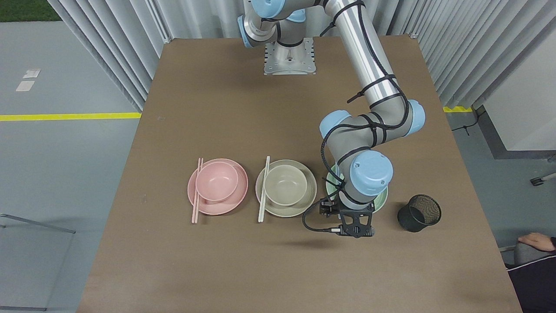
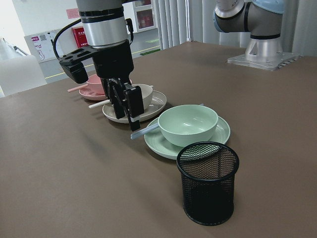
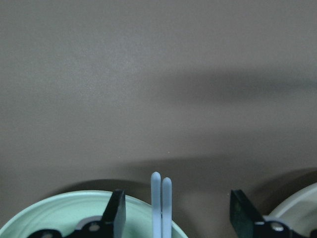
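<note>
In the wrist view, my gripper stands open, its two black fingers either side of two pale blue chopsticks (image 3: 155,203) lying on the rim of a green plate (image 3: 64,213). In the left view the fingertips are just above those chopsticks, beside a green bowl (image 2: 188,124). In the front view the arm hides most of the green set. The cream bowl (image 1: 285,185) on its plate, with white chopsticks (image 1: 263,193), sits to the left of it, and the pink bowl (image 1: 216,181) with pink chopsticks (image 1: 196,198) further left.
A black mesh cup (image 1: 418,213) stands right of the green set. The near part of the brown table (image 1: 292,276) is clear, as is the area behind the plates. The base of my arm (image 2: 257,39) stands at the back.
</note>
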